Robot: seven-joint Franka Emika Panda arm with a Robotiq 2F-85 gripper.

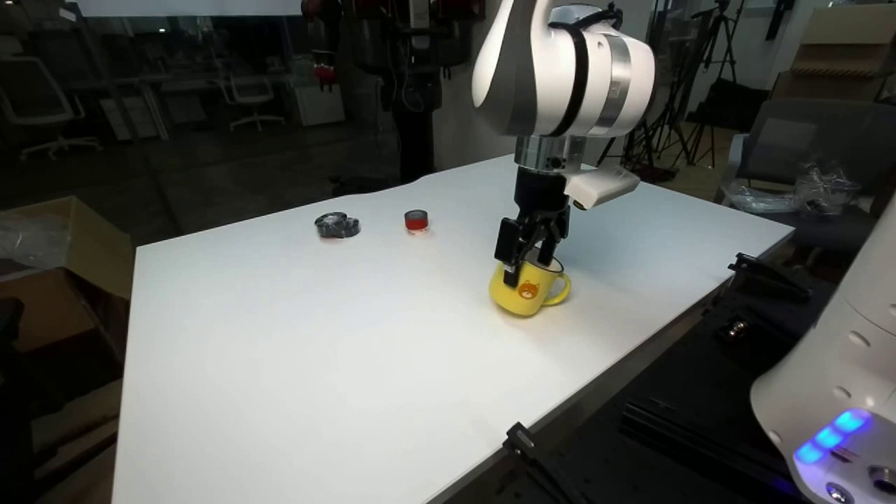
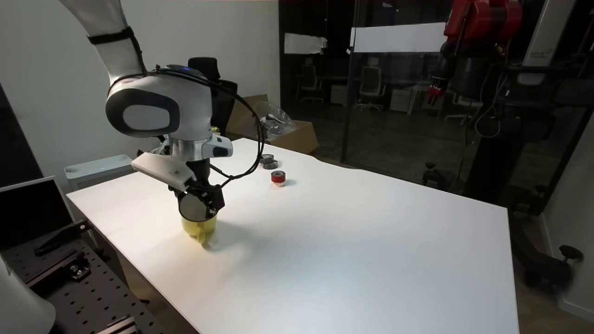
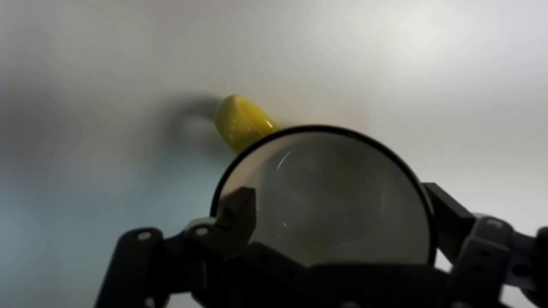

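A yellow mug [image 1: 510,298] with a dark rim and an orange animal picture leans to one side on the white table [image 1: 319,353]. My gripper [image 1: 529,264] is down at its mouth, the fingers open. In the wrist view, one finger [image 3: 242,210] overlaps the mouth at the left, and the other finger [image 3: 448,218] stands outside the rim at the right. The mug's handle [image 3: 240,123] points up and left there. From the second exterior side, the tilted mouth faces the camera above the yellow body [image 2: 197,228]. Whether both fingers touch the mug cannot be told.
A red and dark tape roll [image 1: 416,221] and a dark, shiny bundle [image 1: 337,225] lie toward the table's back edge. Black clamps [image 1: 522,438] sit along the near edge. The left and middle of the table are bare.
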